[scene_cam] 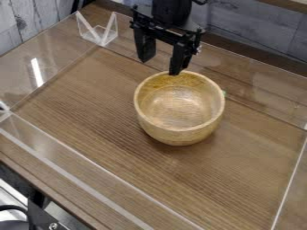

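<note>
My black gripper (161, 56) reaches down from the top centre of the camera view, just behind a large tan bowl (179, 112) on the wooden table (72, 126). Its fingertips point down near the bowl's back rim. It is open, with nothing between its fingers.
A clear, V-shaped object (106, 27) stands at the back left. A dark cable runs at the bottom left corner. The left, front and right of the table around the bowl are largely clear.
</note>
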